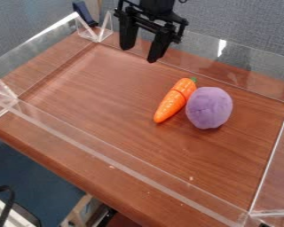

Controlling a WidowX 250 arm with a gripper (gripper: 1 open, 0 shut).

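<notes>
An orange toy carrot (174,99) lies on the wooden table, angled with its green top toward the back. Just right of it sits a round purple plush object (209,107). My black gripper (141,49) hangs open above the back of the table, up and left of the carrot, its two fingers apart with nothing visible between them.
Clear plastic walls (132,172) border the table on its sides. The left and front areas of the wooden surface (97,106) are bare. A grey wall stands behind, and a dark cable lies at the lower left, off the table.
</notes>
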